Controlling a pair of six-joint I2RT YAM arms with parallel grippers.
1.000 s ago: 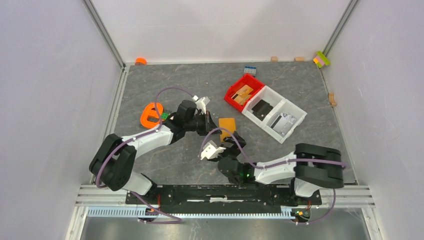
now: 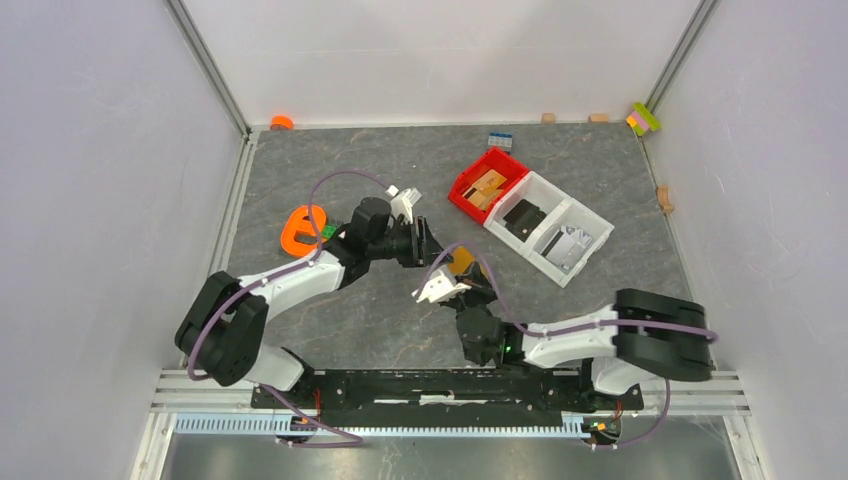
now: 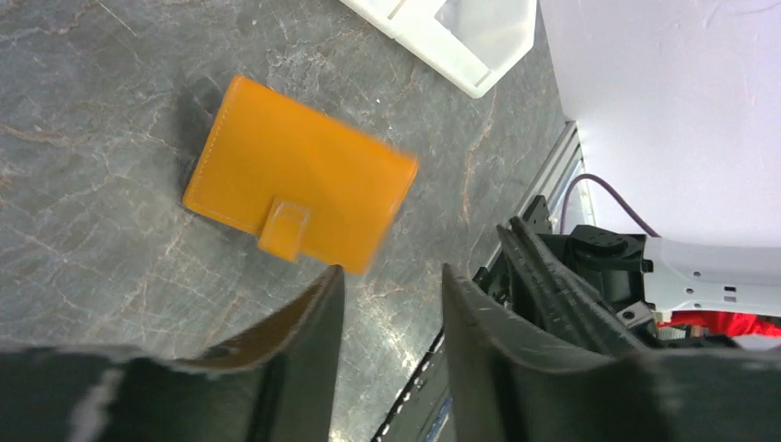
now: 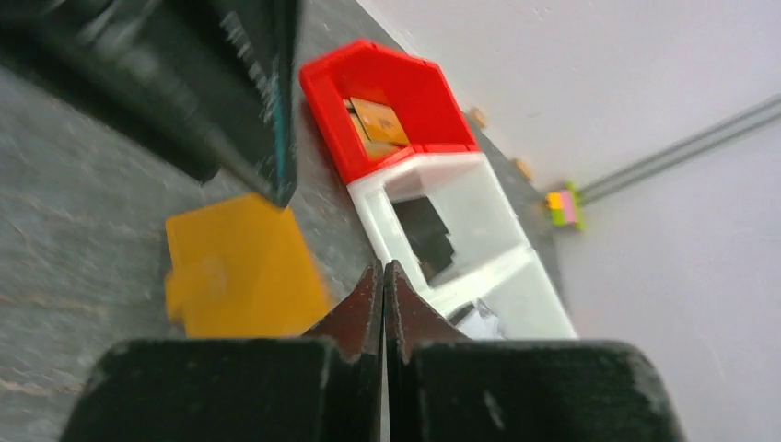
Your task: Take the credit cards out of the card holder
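Observation:
The orange card holder (image 3: 313, 166) is below my left gripper, out of its fingers, with its broad face and strap showing in the left wrist view. Slight blur covers one end, and I cannot tell whether it rests fully on the table. The left fingers stand apart with only table between them. In the right wrist view the same card holder (image 4: 244, 267) lies beyond and left of my right gripper, whose tips meet on nothing. From the top, the arms partly cover the card holder (image 2: 461, 260). No cards show in it.
On the right stands a white two-compartment box (image 2: 600, 228) holding a black item and silver-grey items. A red box (image 2: 456, 190) with brown pieces adjoins it. An orange ring-shaped object (image 2: 290, 236) lies just behind the left forearm.
My right gripper has gone from open to shut, and its arm has shifted right in the last top frames. Its fingers missed the orange card holder as they closed, and there is nothing between them.

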